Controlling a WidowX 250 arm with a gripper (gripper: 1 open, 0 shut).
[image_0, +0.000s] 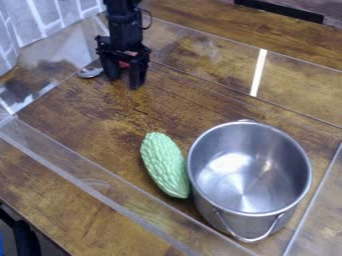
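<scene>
My black gripper (123, 62) is low at the upper left of the wooden tray floor, over a small red thing that it mostly hides and beside a silver metal object (90, 71). I cannot tell whether its fingers are open or shut, or whether anything is between them. A pale green bumpy vegetable (166, 163) lies at the lower middle, and a large steel pot (250, 172) stands at the lower right, next to it.
Clear plastic walls (54, 148) edge the work area on the wooden table (301, 60). The middle and upper right of the floor are mostly bare. A white strip (259, 72) lies at the upper right.
</scene>
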